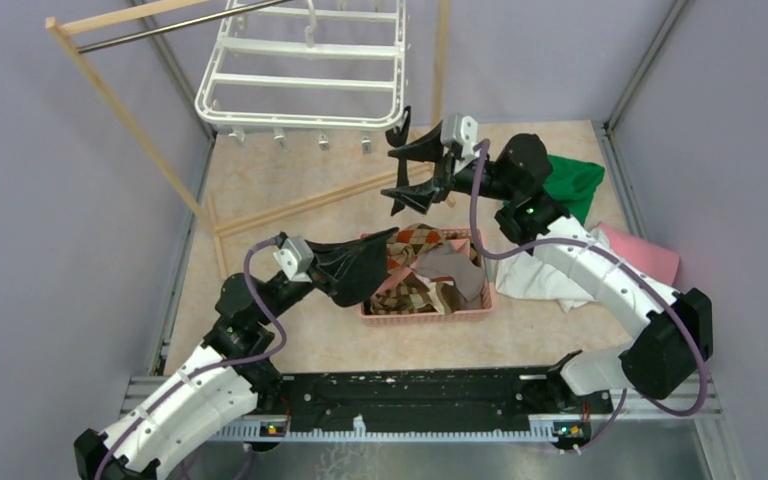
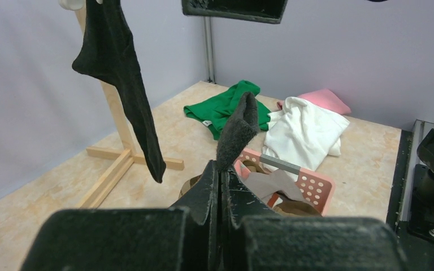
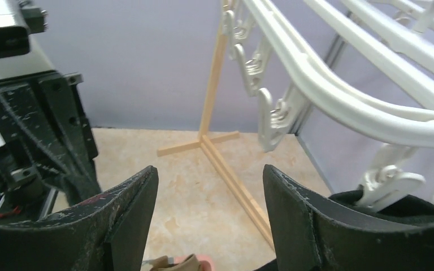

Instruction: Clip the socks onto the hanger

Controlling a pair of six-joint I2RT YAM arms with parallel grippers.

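Observation:
The white hanger (image 1: 310,48) with clips hangs at the top of the top view. One dark sock dangles from its near right corner; in the right wrist view this sock (image 3: 395,208) is at a white clip (image 3: 387,183). My left gripper is shut on another dark sock (image 2: 238,131), whose fabric (image 1: 363,278) droops beneath the fingers, left of the basket. My right gripper (image 1: 392,175) stands open beside the hanging sock, its fingers above and below in the top view; nothing is seen held between them.
A pink basket (image 1: 428,318) of mixed socks sits on the table. Behind the right arm lie green cloth (image 1: 572,185), white cloth (image 1: 540,278) and pink cloth (image 1: 643,256). A wooden stand (image 1: 315,200) crosses the table under the hanger.

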